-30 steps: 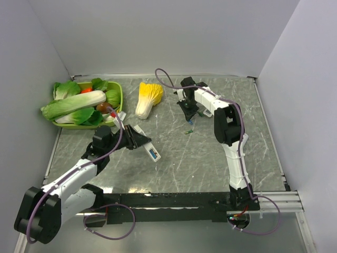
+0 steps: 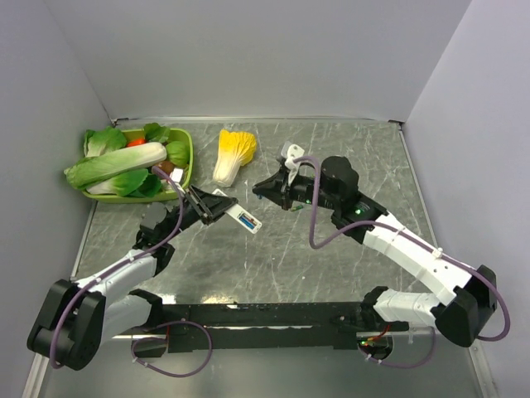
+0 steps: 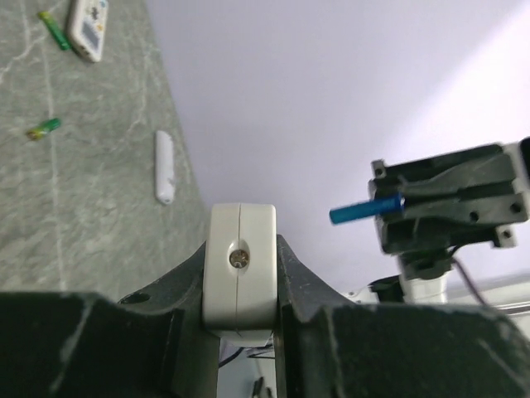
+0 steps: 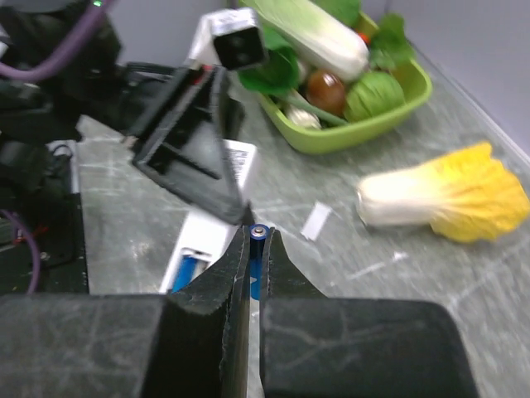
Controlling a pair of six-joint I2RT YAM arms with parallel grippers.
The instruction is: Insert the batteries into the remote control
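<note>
My left gripper (image 2: 217, 207) is shut on the white remote (image 2: 247, 218), which tilts with its open compartment facing up and a blue battery inside; in the left wrist view its end (image 3: 240, 265) sits between the fingers. My right gripper (image 2: 263, 189) is shut on a blue battery (image 4: 257, 265), held upright in the right wrist view and raised just right of the remote. In the left wrist view that battery (image 3: 354, 211) juts from the right gripper. Green batteries (image 3: 43, 128) lie on the table.
A green basket of vegetables (image 2: 108, 196) stands at the back left, with a yellow cabbage (image 2: 234, 153) beside it. A second remote (image 3: 88, 29) and a white bar (image 3: 164, 166) lie on the table. The front middle is clear.
My right gripper has lifted the blue battery off the table and moved left toward the held remote. The left gripper has shifted slightly right with the remote.
</note>
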